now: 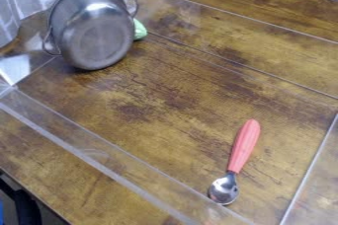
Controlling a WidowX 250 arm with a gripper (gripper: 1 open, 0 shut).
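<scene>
A steel pot with two side handles is tipped on its side at the upper left of the tabletop. At the top edge, above the pot, a dark part of the robot shows, mostly cut off; whether its gripper is open or shut is hidden. Behind the pot a pale green object is partly covered. A spoon with a pink handle and steel bowl lies at the lower right.
Clear plastic walls run along the left, lower left and right of the wooden surface. The middle and upper right of the surface are bare.
</scene>
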